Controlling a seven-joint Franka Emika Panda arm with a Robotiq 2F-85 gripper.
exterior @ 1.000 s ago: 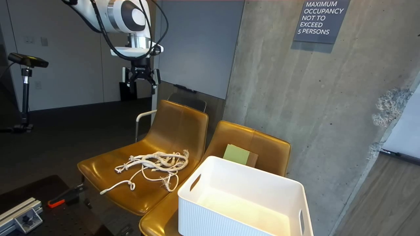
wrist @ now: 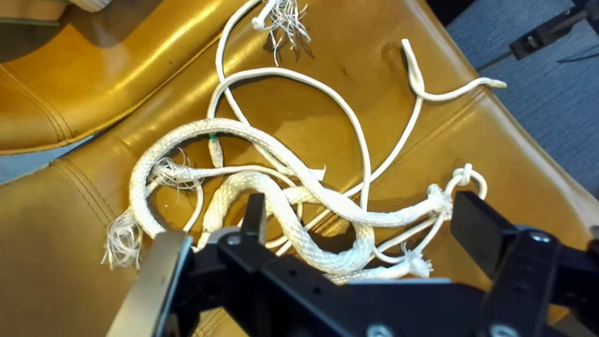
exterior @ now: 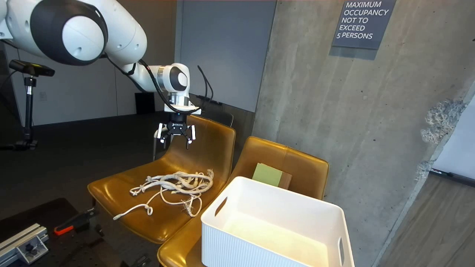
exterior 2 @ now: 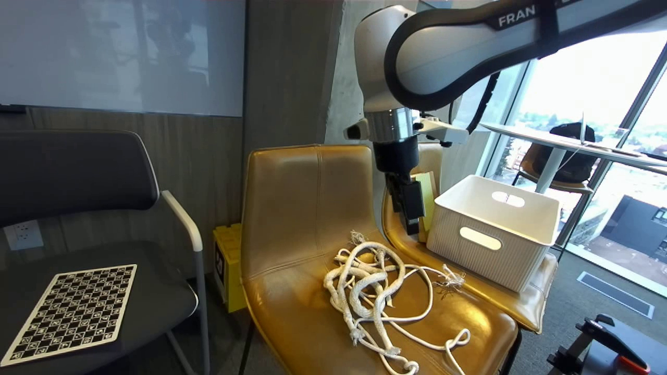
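Note:
Several white ropes, thick and thin, lie tangled in one pile (exterior: 178, 183) on the seat of a tan leather chair (exterior: 120, 183). Frayed ends and a small knot show in the wrist view, where a thick rope (wrist: 292, 224) loops between and beyond the fingers. My gripper (exterior: 176, 143) hangs pointing down above the pile, apart from it. Its fingers (wrist: 477, 230) are spread wide and hold nothing. In exterior view 2 the gripper (exterior 2: 409, 228) is seen side-on over the ropes. Part of the pile is hidden behind the gripper body in the wrist view.
On the neighbouring chair stands an empty white bin (exterior: 276, 222) with handle holes. A green and brown block (exterior: 271, 175) leans behind it. A concrete wall (exterior: 356, 111) rises behind the chairs. A dark chair (exterior 2: 75, 250) carries a patterned board (exterior 2: 75, 312).
My arm has come down and slightly right, bringing the gripper lower toward the ropes. It stays open. Ropes and bin have not moved.

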